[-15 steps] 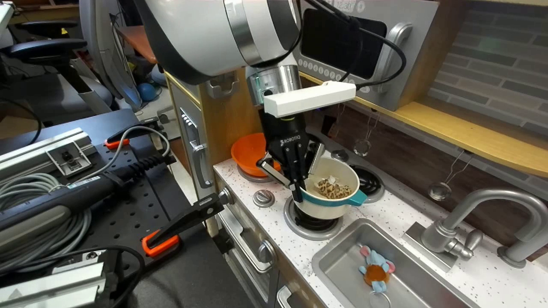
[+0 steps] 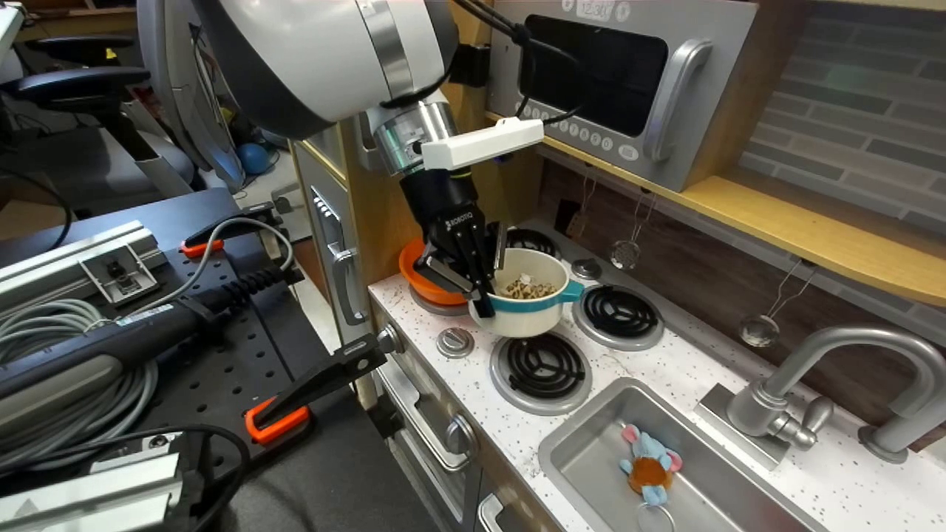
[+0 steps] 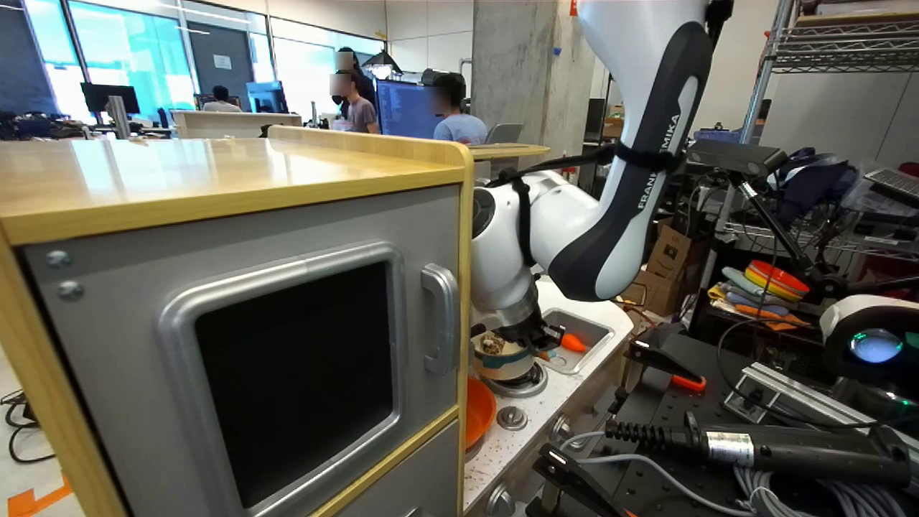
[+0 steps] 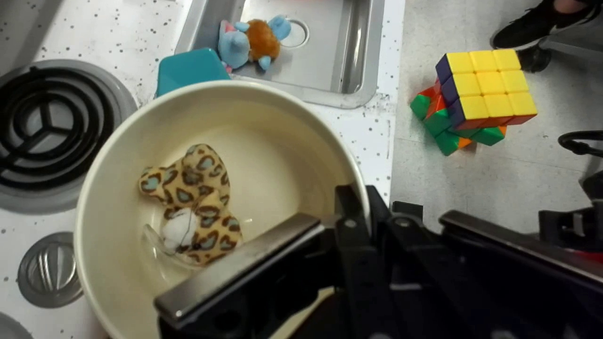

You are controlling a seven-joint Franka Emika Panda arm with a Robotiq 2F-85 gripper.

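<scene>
My gripper is shut on the near wall of a cream pot (image 2: 525,323), with the rim pinched between its black fingers. The pot has a teal band and a teal handle (image 4: 192,68), and it hangs above the stove, over the area behind the front burner (image 2: 541,372). Inside lies a leopard-print plush toy (image 4: 209,209) with a white patch, seen best in the wrist view. In exterior view 2 the arm partly covers the pot (image 3: 504,363).
An orange bowl (image 2: 423,282) sits on the left burner, partly behind the gripper. The back burner (image 2: 618,312) is bare. A blue and brown plush (image 2: 652,465) lies in the sink (image 2: 590,417). The microwave (image 2: 612,71) overhangs the stove.
My gripper has carried the pot left and toward the back, nearer the orange bowl, uncovering the front burner. The leopard toy has stayed in the pot.
</scene>
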